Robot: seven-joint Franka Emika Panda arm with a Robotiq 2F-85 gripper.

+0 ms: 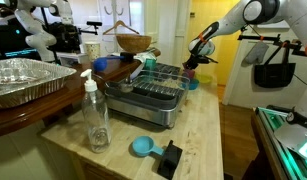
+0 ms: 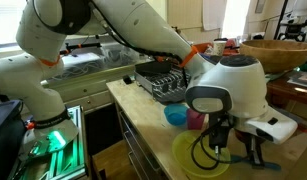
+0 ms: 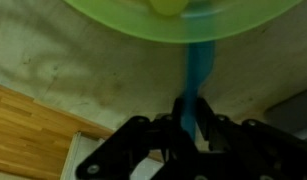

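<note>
A blue utensil runs down from the yellow-green dish in the wrist view, its lower end between the dark fingers of my gripper. The fingers are close to the handle on both sides; whether they press on it is not clear. In exterior view 2 my gripper points down at the counter's near end, with the blue utensil beneath it. Beside it lies the yellow dish, partly hidden by the arm. The far gripper is too small to read in exterior view 1.
A blue bowl and a pink cup stand close to the yellow dish. A dish rack, soap bottle and blue scoop sit along the counter. Its front stretch holds the bottle, the scoop and a small black block.
</note>
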